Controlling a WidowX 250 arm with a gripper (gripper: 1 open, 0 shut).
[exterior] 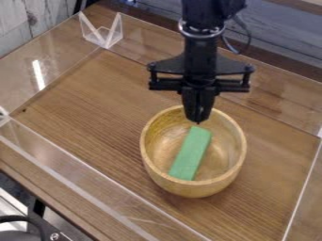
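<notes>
My black gripper [199, 115] hangs over the back rim of a round tan bowl [229, 168], its tip pointing down; it is shut, with nothing visible between its fingers, though the tip is small and dark. A green rectangular block [190, 154] lies inside the bowl, slightly in front of the gripper and apart from it.
The wooden table [88, 122] is clear to the left and right of the bowl. A clear wire-like or plastic stand [104, 30] is at the back left. The table's edges run along the left and back.
</notes>
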